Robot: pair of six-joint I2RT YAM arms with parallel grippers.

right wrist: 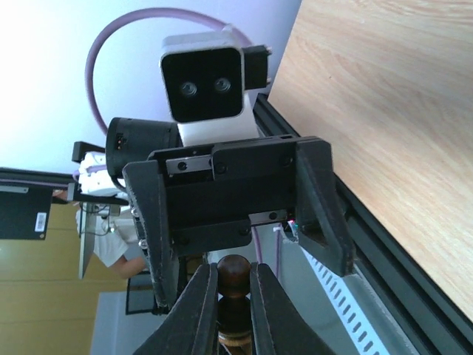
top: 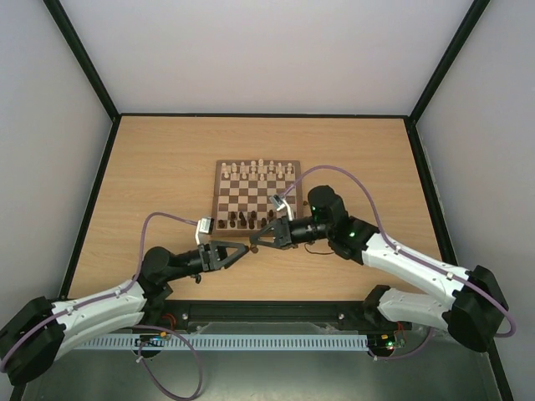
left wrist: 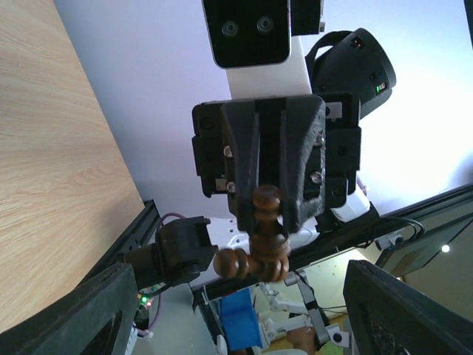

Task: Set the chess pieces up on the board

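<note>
My right gripper (top: pixel 258 240) is shut on a brown chess piece (left wrist: pixel 268 240), held out in front of the board. In the right wrist view, the piece's round end (right wrist: pixel 233 275) sits between the dark fingers. Facing it, my left gripper (top: pixel 238 253) stands open, its two fingers (left wrist: pixel 388 310) apart with the piece ahead of the gap; contact cannot be made out. The chess board (top: pixel 215 196) lies at the table's middle, with light pieces (top: pixel 261 165) on the far rows and several dark pieces (top: pixel 242 220) on the near side. The right arm covers its near right corner.
Bare wood (top: pixel 167 167) extends left of the board and behind it. The table's front edge (top: pixel 267 302) runs close to both grippers. A small dark piece (top: pixel 305 203) shows just right of the board, partly beside the arm.
</note>
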